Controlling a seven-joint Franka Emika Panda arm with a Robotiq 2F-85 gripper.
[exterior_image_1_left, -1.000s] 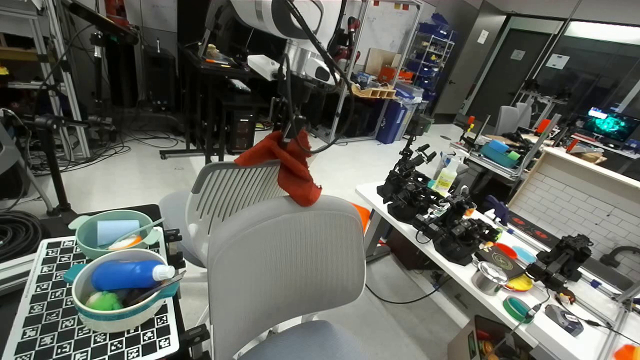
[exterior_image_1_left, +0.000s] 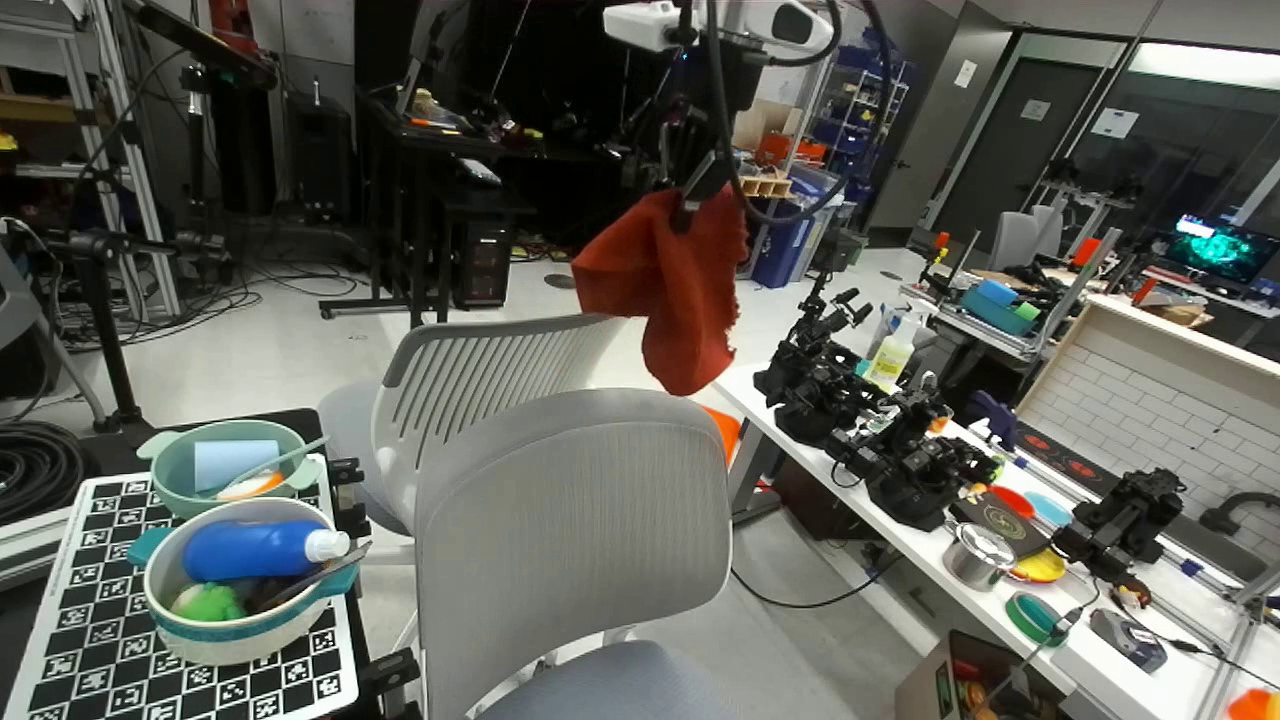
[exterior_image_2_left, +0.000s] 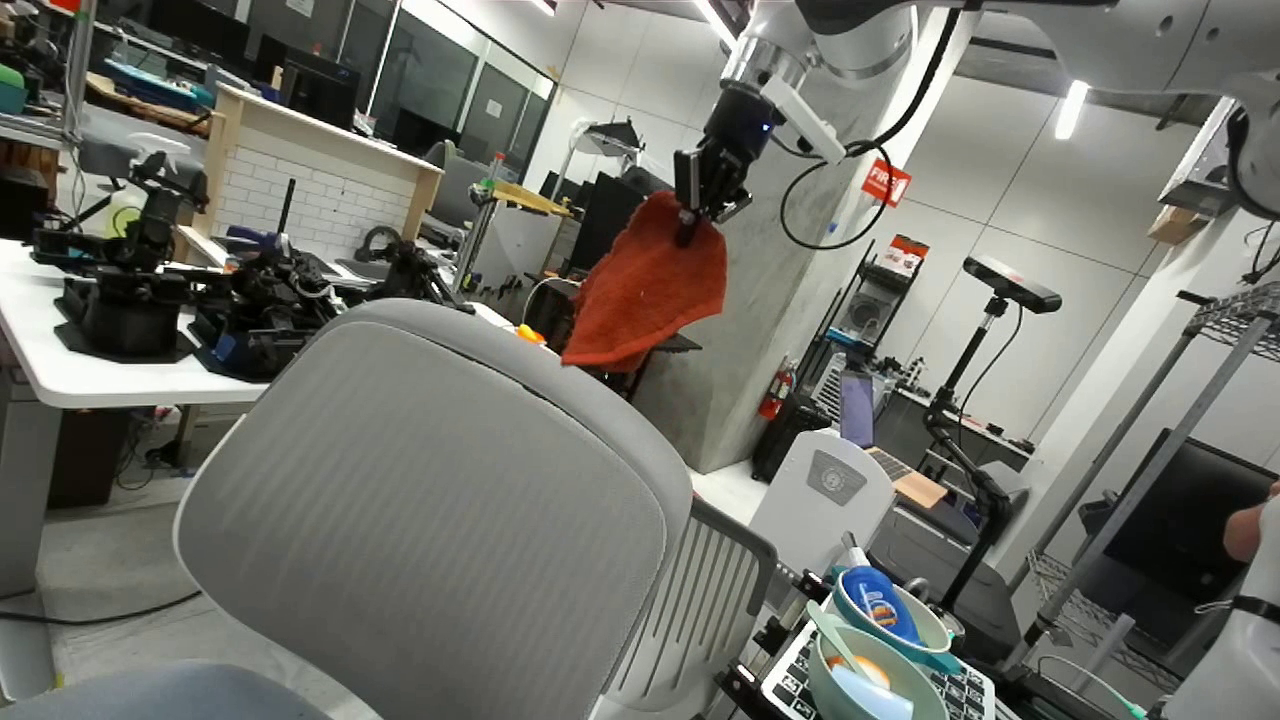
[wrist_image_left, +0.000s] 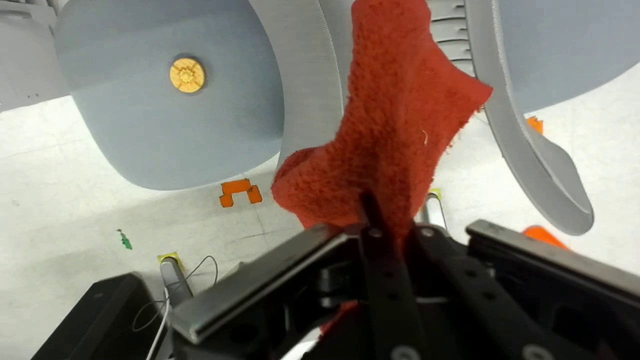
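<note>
A red-orange cloth (exterior_image_1_left: 672, 288) hangs in the air, pinched near its top by my gripper (exterior_image_1_left: 692, 204), which is shut on it. Exterior view 2 shows the cloth (exterior_image_2_left: 654, 288) spread to a pointed lower corner, below the gripper (exterior_image_2_left: 691, 226). From the wrist, the cloth (wrist_image_left: 384, 126) fills the middle, bunched between the fingers of my gripper. Under it stand two grey chairs, a nearer one with a solid-looking backrest (exterior_image_1_left: 576, 516) and another with a slatted backrest (exterior_image_1_left: 480, 372). In exterior view 1 the cloth hangs clear above the backrests.
Two bowls stand on a checkered board (exterior_image_1_left: 72, 600) at the left: a green one (exterior_image_1_left: 180, 462) and a white one (exterior_image_1_left: 228, 648) holding a blue bottle (exterior_image_1_left: 252, 550). A white table (exterior_image_1_left: 828, 462) with black devices runs along the right. A yellow disc (wrist_image_left: 187, 75) lies on a seat.
My gripper has risen and shifted right in exterior view 1, carrying the cloth. The chairs have not moved.
</note>
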